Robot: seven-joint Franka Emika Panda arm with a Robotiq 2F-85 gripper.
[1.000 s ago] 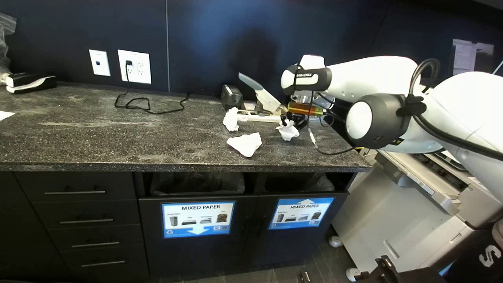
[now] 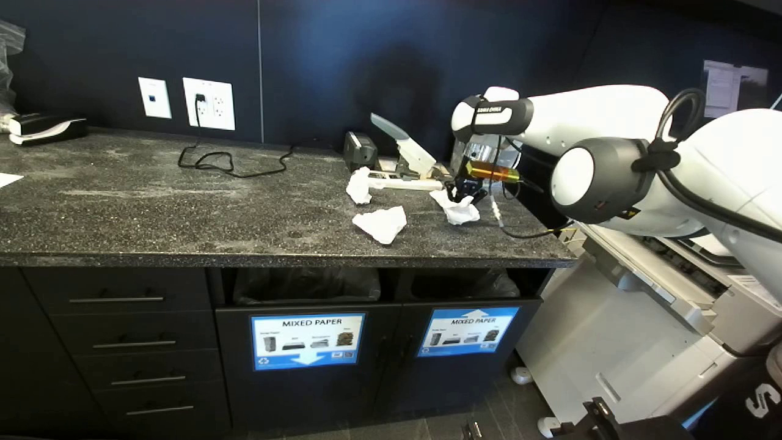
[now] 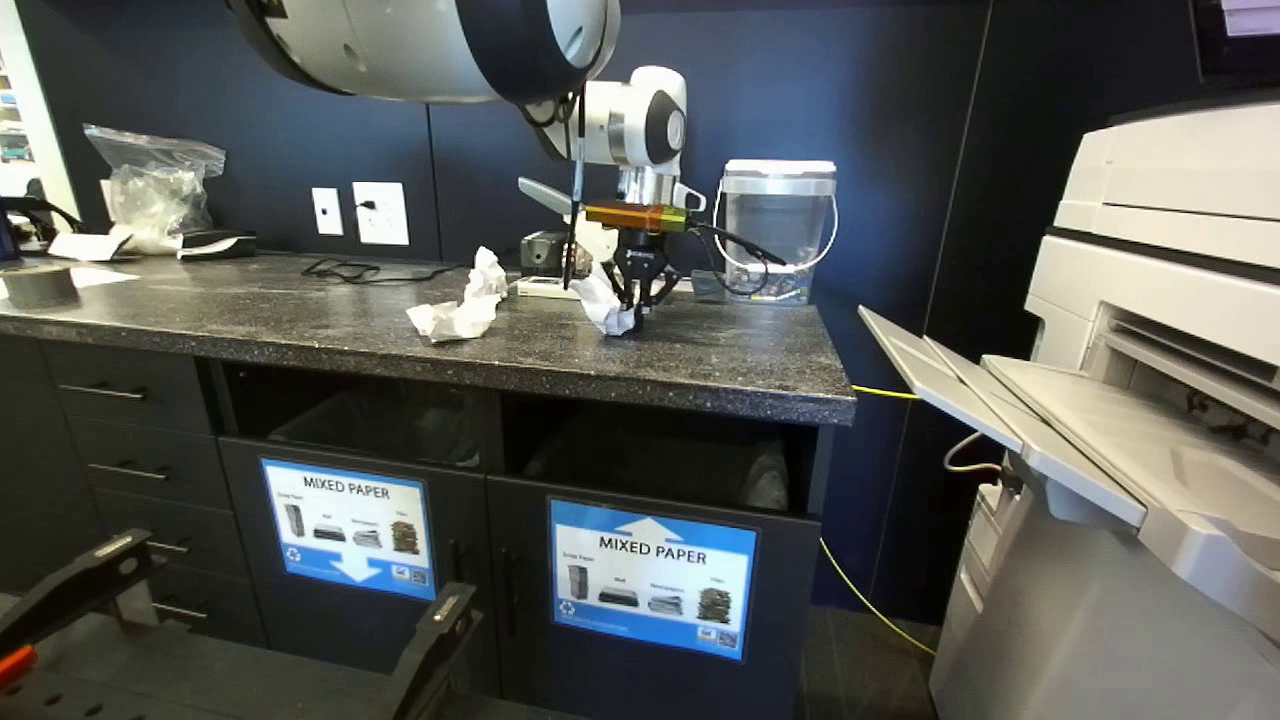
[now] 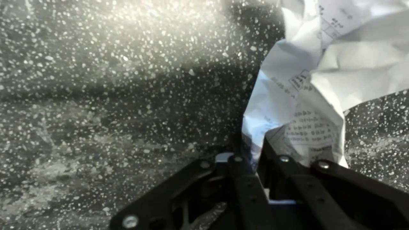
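Observation:
A crumpled sheet of printed white paper [image 4: 306, 84] is pinched at its near edge by my gripper, whose dark fingers are shut on it. In exterior view 1 the same paper [image 2: 458, 209] sits low over the right part of the counter, under the gripper [image 2: 463, 194]. Whether it still touches the counter I cannot tell. From exterior view 2, this paper [image 3: 602, 305] shows to the left of the gripper [image 3: 639, 310]. Two other crumpled papers lie left of it: one nearer the front [image 2: 382, 223], one farther back [image 2: 359, 186].
Behind the papers stands a hole punch or stapler with a raised arm [image 2: 414, 156], beside a dark box [image 2: 360, 151]. A clear bucket [image 3: 780, 228] is at the counter's back right. Open bins marked mixed paper [image 2: 308, 285] sit under the front edge. The counter's left-middle is clear.
My arm and gripper have shifted to the right. The paper at the gripper has moved right with it and looks more spread out; the other two papers have stayed put.

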